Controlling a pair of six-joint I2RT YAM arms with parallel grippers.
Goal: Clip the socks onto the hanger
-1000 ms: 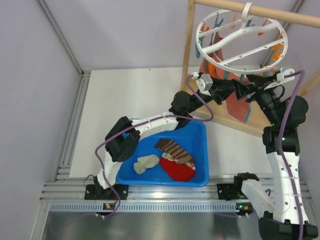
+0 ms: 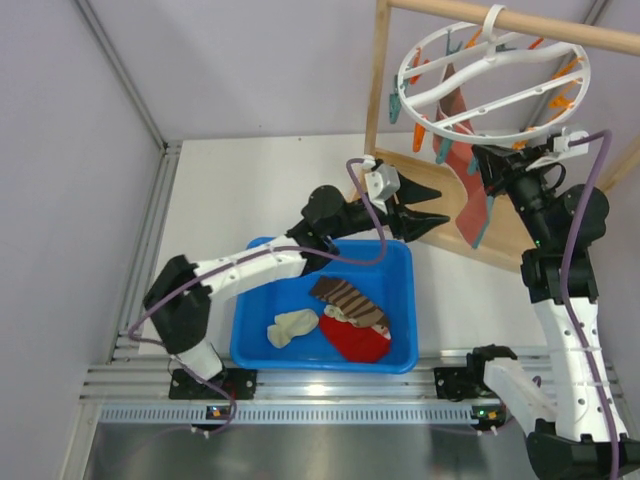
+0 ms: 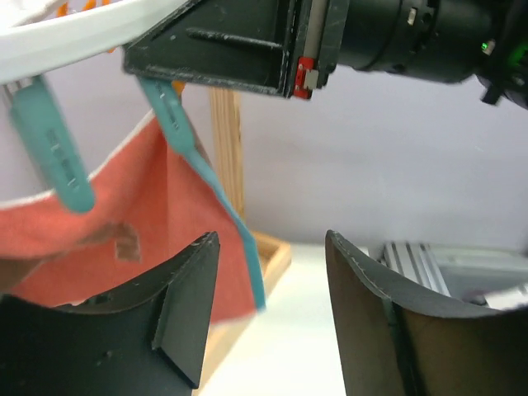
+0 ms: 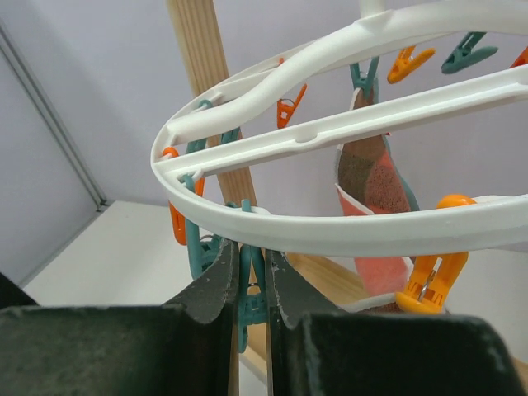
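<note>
A pink sock (image 2: 468,209) with teal edging hangs from the white round hanger (image 2: 441,130) on the wooden stand, also seen as red fabric (image 3: 188,247) in the left wrist view. My right gripper is shut on a teal clip (image 4: 244,319) just under the hanger's rim. My left gripper (image 2: 420,208) stands open left of the sock, nothing between its fingers. An orange clip (image 4: 431,276) sits on the rim to the right.
A blue tray (image 2: 255,312) below holds a striped brown sock (image 2: 345,299), a red sock (image 2: 352,342) and a cream sock (image 2: 293,327). The white table is clear at upper left.
My left gripper has drawn back left and down from the clips beside the right gripper and is now open. The right gripper has shifted only slightly; the hanger has swung a little right.
</note>
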